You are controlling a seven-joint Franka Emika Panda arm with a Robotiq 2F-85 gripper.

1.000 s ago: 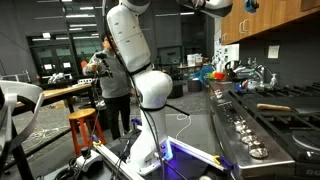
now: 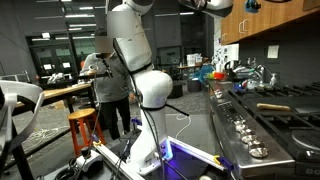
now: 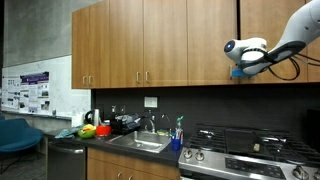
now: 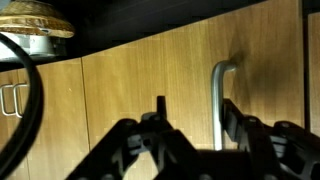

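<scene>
In the wrist view, a grey metal bar handle [image 4: 217, 100] stands upright on a wooden cabinet door [image 4: 140, 75]. My gripper is at this handle with its dark fingers apart. The handle lies between them, close against the right finger; whether they touch, I cannot tell. A wide gap separates the left finger from the bar. Exterior view 2 has the gripper [image 3: 236, 72] up by the lower part of the overhead cabinets [image 3: 211, 40]. Only part of the gripper [image 2: 252, 6] shows at the top edge of exterior view 1.
Below the cabinets are a stove [image 3: 245, 155], a sink [image 3: 152, 141] and a utensil holder [image 3: 177, 140]. Another door with handles [image 4: 10, 99] is at the wrist view's left. A person [image 2: 112, 85] stands in the background near an orange stool [image 2: 83, 125].
The arm and gripper look almost unmoved in exterior view 1. Only the person in the background has shifted slightly.
</scene>
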